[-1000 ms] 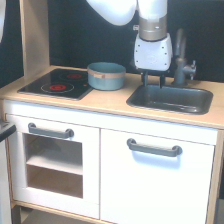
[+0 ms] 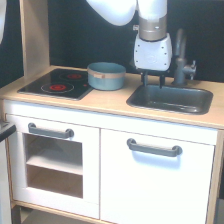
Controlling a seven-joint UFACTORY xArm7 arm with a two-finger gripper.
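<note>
My white gripper (image 2: 153, 80) points down over the left rear part of the dark sink (image 2: 165, 96). Its two dark fingers stand apart, and nothing shows between them. To the left, a blue-grey pot (image 2: 106, 76) stands on the wooden counter, between the sink and the black cooktop (image 2: 58, 84). The gripper is clear of the pot.
A dark faucet (image 2: 181, 62) rises behind the sink, close to the gripper's right side. Below the counter (image 2: 105, 101) are a cabinet door (image 2: 150, 175) with a dark handle and an open-fronted oven (image 2: 55, 165).
</note>
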